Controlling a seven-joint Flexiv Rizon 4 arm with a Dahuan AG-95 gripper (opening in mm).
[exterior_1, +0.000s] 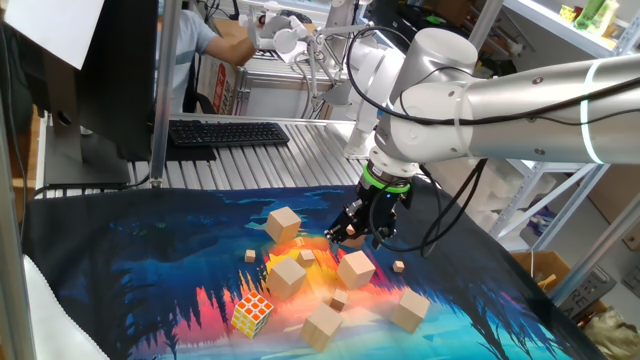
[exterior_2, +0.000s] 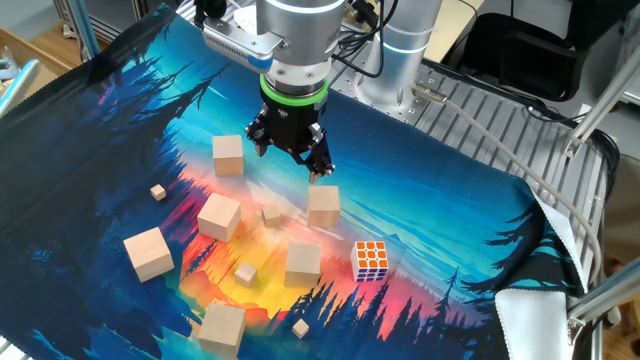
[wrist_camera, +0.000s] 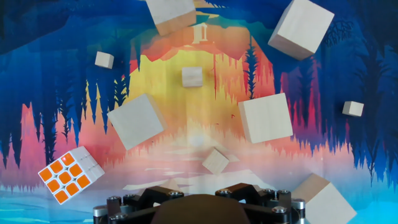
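Observation:
My gripper hangs above the cloth, pointing down, with its fingers spread apart and nothing visible between them. In the wrist view its black fingers show at the bottom edge. A Rubik's cube with an orange face lies at lower left there, apart from the gripper. Several large plain wooden cubes are scattered over the cloth, among them one at left and one at right. Smaller wooden cubes lie between them, such as a central one and a tilted-looking one. Part of a block is hidden behind the left finger.
The patterned cloth covers the table, with bare room at its left. A keyboard and a monitor stand behind it. Metal posts rise at the table's sides. A person sits beyond the back edge.

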